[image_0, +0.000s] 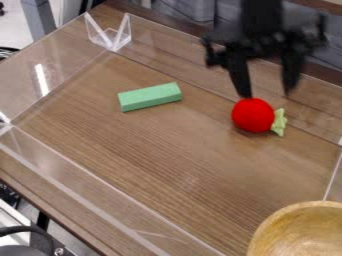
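Observation:
My gripper (258, 70), black and blurred, hangs above and slightly behind a red ball (253, 115) at the right of the wooden table, with its fingers open and apart from the ball. A small light-green object (278, 124) lies just right of the ball, partly behind it. A green block (148, 96) lies left of centre.
A clear wire-like holder (110, 30) stands at the back left. A yellow bowl (294, 235) sits at the front right corner. The front and middle of the table are otherwise bare.

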